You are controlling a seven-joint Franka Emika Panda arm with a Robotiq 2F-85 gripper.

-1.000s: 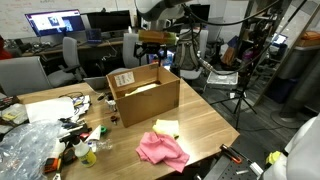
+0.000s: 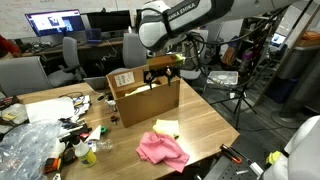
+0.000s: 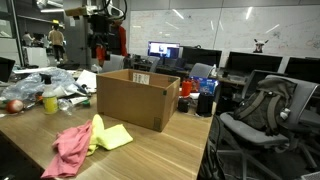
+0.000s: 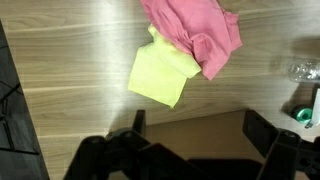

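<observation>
My gripper [image 2: 161, 74] hangs open above the cardboard box [image 2: 148, 104], its fingers apart. Between them in the wrist view only the brown box wall [image 4: 215, 126] and table show, with nothing held. A pink cloth [image 2: 162, 149] lies on the table in front of the box. Beside it is a yellow cloth [image 2: 166, 127], lying nearer the box. The wrist view shows the pink cloth [image 4: 195, 30] overlapping part of the yellow cloth [image 4: 158, 72]. Inside the open-topped box something yellow [image 2: 142, 89] partly shows; the rest of the interior is hidden.
Left of the box the table is crowded with a clear plastic bag [image 2: 28, 145], a spray bottle [image 2: 85, 153] and several small items. Bare wooden tabletop [image 3: 182, 150] lies to the right of the cloths. A backpack [image 3: 263, 105] rests on a chair beyond the table.
My gripper has come down from higher up, toward the box's top, and somewhat nearer the front. It stays open. The cloths and box have not moved.
</observation>
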